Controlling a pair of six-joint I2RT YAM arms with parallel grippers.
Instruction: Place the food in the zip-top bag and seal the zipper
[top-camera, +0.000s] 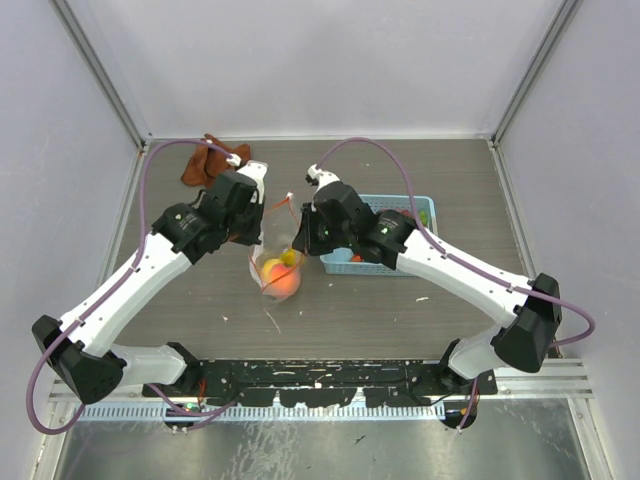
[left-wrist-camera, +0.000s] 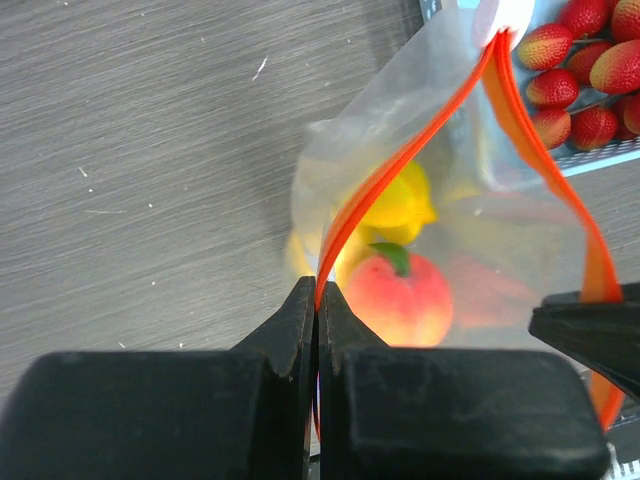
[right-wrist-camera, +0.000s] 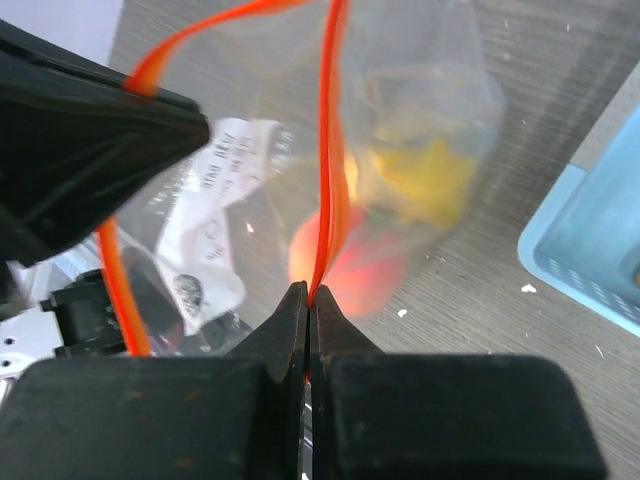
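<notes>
A clear zip top bag (top-camera: 275, 232) with an orange zipper rim hangs between my two grippers, its mouth spread apart. Inside it, low down, lie a peach (left-wrist-camera: 402, 298) with a green leaf and a yellow fruit (left-wrist-camera: 400, 205). Another yellowish item, partly hidden, sits beside the peach. My left gripper is shut on one side of the orange rim (left-wrist-camera: 375, 185). On the opposite side, my right gripper has the orange rim (right-wrist-camera: 335, 150) pinched between its fingers.
Behind the right arm stands a blue basket (top-camera: 340, 266) holding strawberries (left-wrist-camera: 590, 65) and other food. A brown cloth (top-camera: 203, 163) lies at the back left. Bare table surrounds the bag at the front and left.
</notes>
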